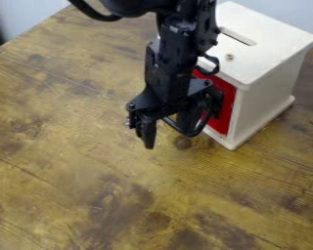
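The black arm hangs from the top centre, and its gripper (170, 125) points down in front of a white box (266, 78) with a red front panel (219, 121). The gripper is angled, one finger toward the viewer and the other partly hidden by the arm and cable near the panel. It appears open, with nothing visible between its fingers. The box has a slot and a small knob on its top.
The wooden table (81, 166) is bare on the left and in the foreground. A pale wall stands behind the box at the upper right.
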